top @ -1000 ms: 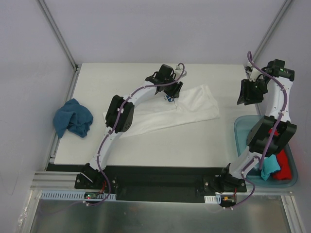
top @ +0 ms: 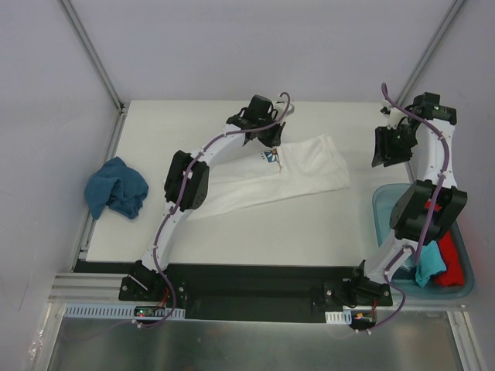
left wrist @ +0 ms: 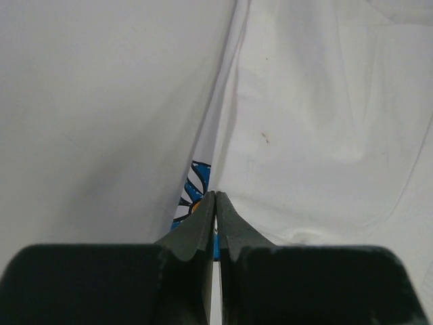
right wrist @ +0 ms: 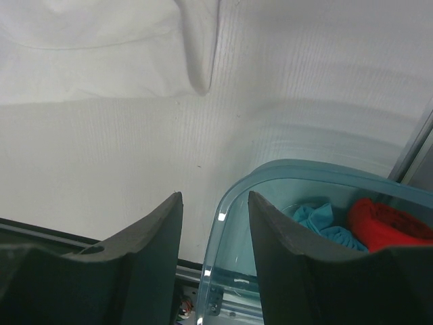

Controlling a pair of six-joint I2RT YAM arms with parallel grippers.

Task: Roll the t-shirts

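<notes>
A white t-shirt (top: pixel 313 166) lies spread across the table, its right part folded over toward the middle. A small blue print (top: pixel 270 155) shows beside the fold's edge. Over that edge, my left gripper (top: pixel 276 145) points down. In the left wrist view its fingertips meet right at the edge of the white fold (left wrist: pixel 298 149), next to the blue print (left wrist: pixel 195 183); whether a thin bit of cloth is pinched there I cannot tell. Far to the right, my right gripper stands open and empty above the table and the bin's rim.
A teal bin (top: pixel 379 216) at the right holds a red cloth (top: pixel 452 263) and a turquoise cloth (top: pixel 430 264). A crumpled dark blue cloth (top: pixel 116 188) lies at the table's left edge. The table's front strip is bare.
The left fingers, apart a second ago, have come together at the fold's edge, and the gripper has shifted slightly left. My right arm has drifted a little to the left.
</notes>
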